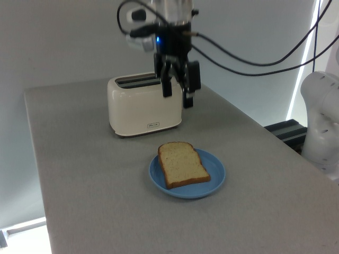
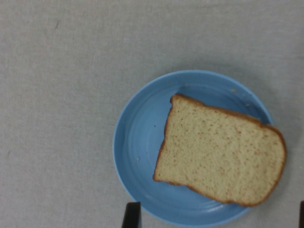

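Note:
A slice of bread (image 1: 183, 164) (image 2: 218, 152) lies flat on a blue plate (image 1: 214, 180) (image 2: 135, 123), slightly overhanging its rim in the wrist view. My gripper (image 1: 177, 98) hangs open above the table, behind and above the plate and in front of the toaster, with nothing between its fingers. Its fingertips show dark at the bottom edge of the wrist view, one each side of the plate's lower part. The cream toaster (image 1: 135, 111) stands behind the plate, its top slots partly hidden by the arm.
The grey table (image 1: 95, 196) is clear to the left and front of the plate. A white arm-like body (image 1: 320, 121) stands beyond the table's right edge. Black cables hang from my wrist across the upper right.

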